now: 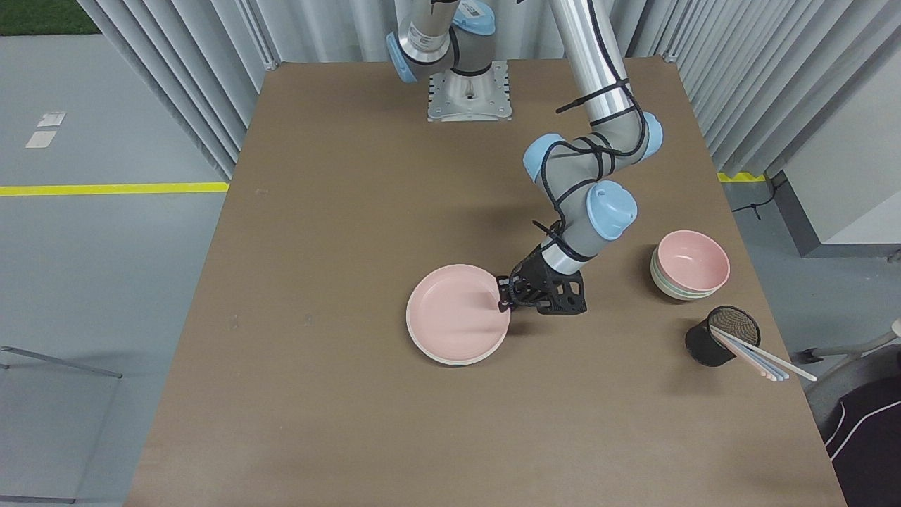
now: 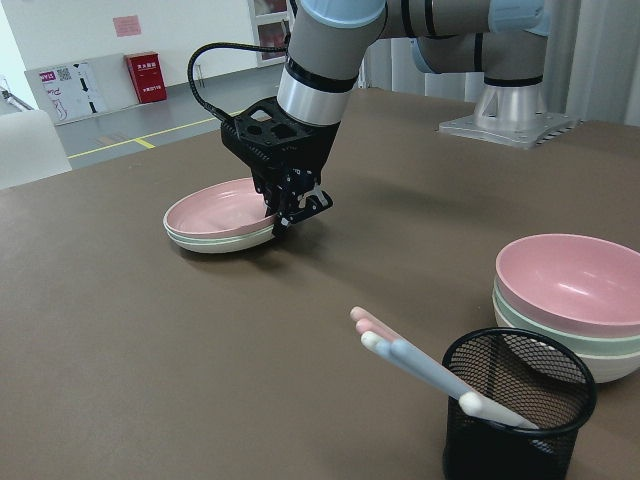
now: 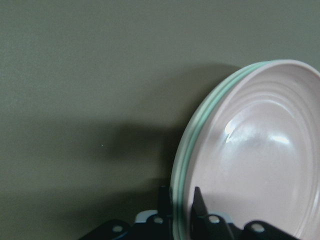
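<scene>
A stack of plates, pink on top with pale green and whitish ones below (image 1: 452, 314), lies on the brown table, also seen in the left view (image 2: 215, 210) and in the wrist view (image 3: 257, 150). My gripper (image 1: 505, 303) is at the stack's right edge in the front view. In the wrist view its two black fingers (image 3: 197, 202) stand either side of the stacked rims, close against them; whether they press on them is hard to tell.
To the right stand stacked bowls (image 1: 692, 262) with a pink one on top, and a black mesh holder (image 1: 702, 342) with chopsticks (image 1: 790, 365) leaning out. The table's left and front areas are clear.
</scene>
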